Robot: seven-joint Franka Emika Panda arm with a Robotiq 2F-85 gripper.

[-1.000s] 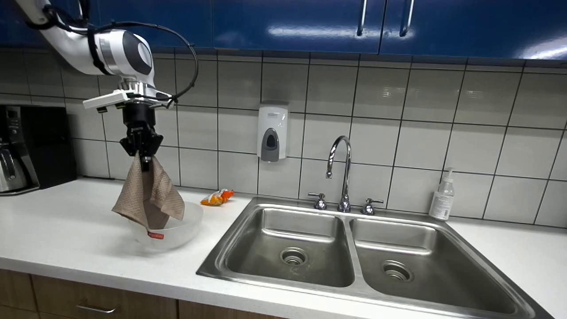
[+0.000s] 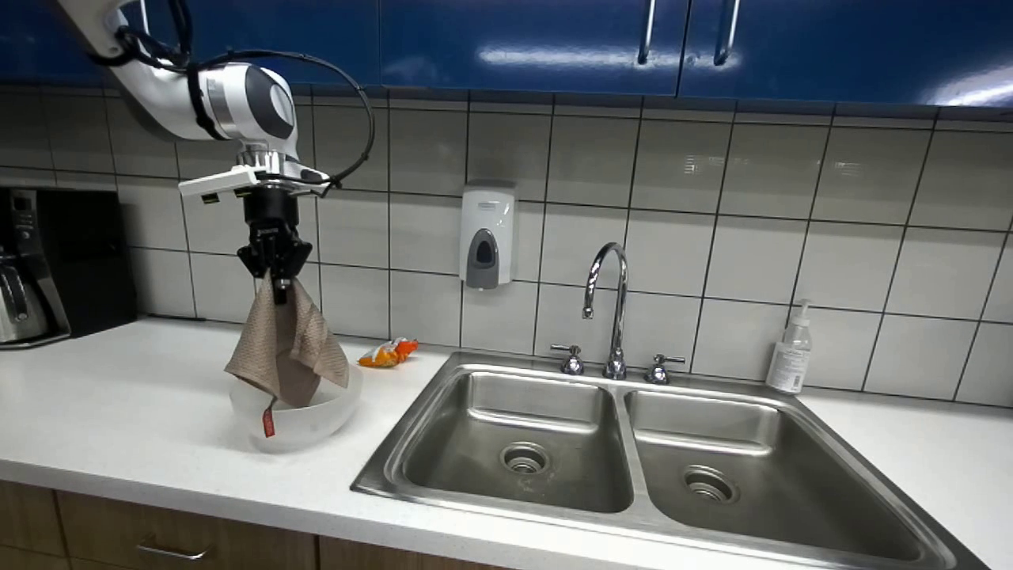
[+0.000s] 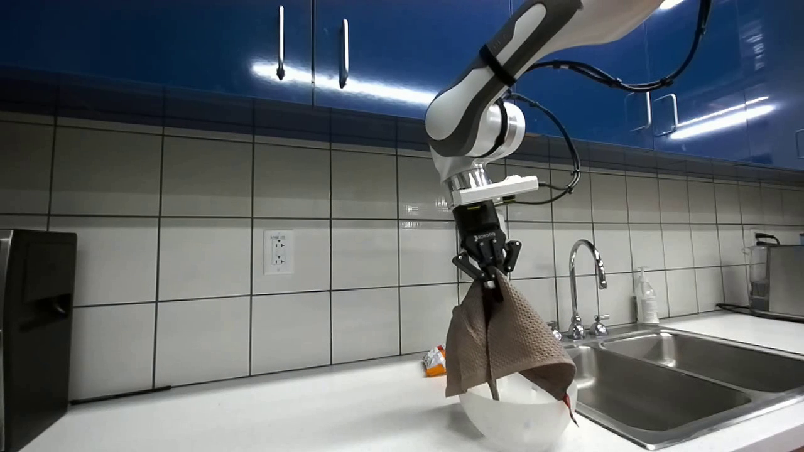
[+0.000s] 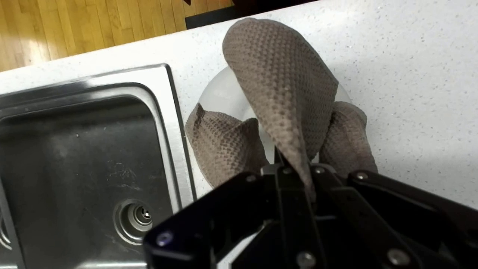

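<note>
A brown waffle-weave cloth [image 2: 286,347] with a small red tag hangs from my gripper [image 2: 280,285], which is shut on a pinched part of it. Beneath the cloth, a translucent white bowl [image 2: 313,423] stands on the counter. In exterior view 2 the cloth [image 3: 509,335] drapes over the bowl [image 3: 512,422], its tagged corner hanging at the bowl's right side. From the wrist view, folds of the cloth [image 4: 278,76] spread outward from the fingers and cover much of the bowl [image 4: 224,96]. The bowl's inside is mostly hidden there.
To the bowl's right is a double steel sink [image 2: 631,446] with a tall faucet [image 2: 619,304]. An orange packet [image 2: 387,353] lies near the wall behind the bowl. A coffee maker [image 2: 81,261] stands far left; counter between it and the bowl is clear.
My gripper has shifted right with the cloth, bringing it more centrally over the bowl. The red tag now hangs more vertically. The bowl has stayed in place.
</note>
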